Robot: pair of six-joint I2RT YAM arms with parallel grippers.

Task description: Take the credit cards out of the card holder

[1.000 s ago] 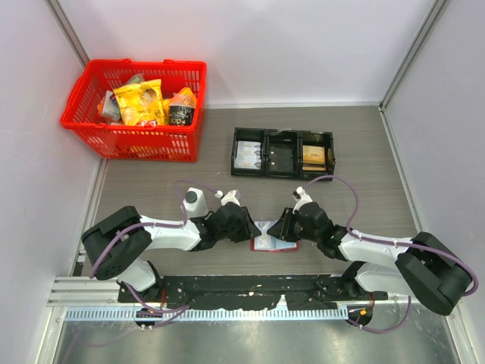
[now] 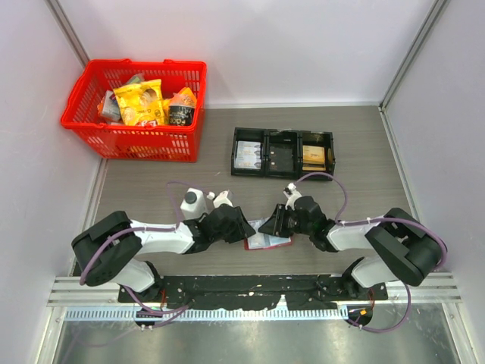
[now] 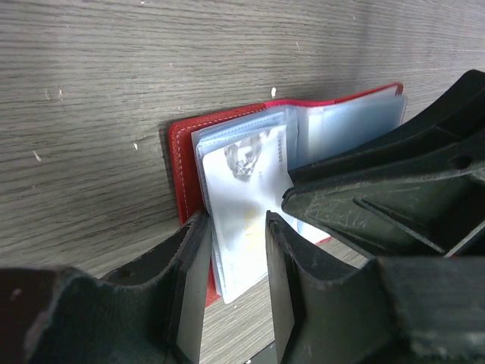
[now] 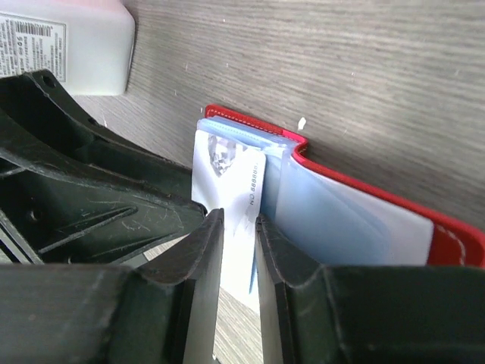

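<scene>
The red-edged card holder [image 2: 256,242] lies open on the table between both grippers, with clear sleeves and a white card [image 3: 244,212] on top. In the left wrist view my left gripper has its fingertips at the card's left edge and over it, part open. My right gripper has its fingertips at the same card in the right wrist view, also part open; whether either grips the card I cannot tell.
A red basket of snack bags [image 2: 140,106] stands at the back left, a black three-compartment tray [image 2: 282,155] at the back right. A white bottle [image 2: 192,203] stands beside my left arm.
The left gripper and the card holder have shifted slightly left. The right arm has moved a little left and its elbow has swung upward in the top view.
</scene>
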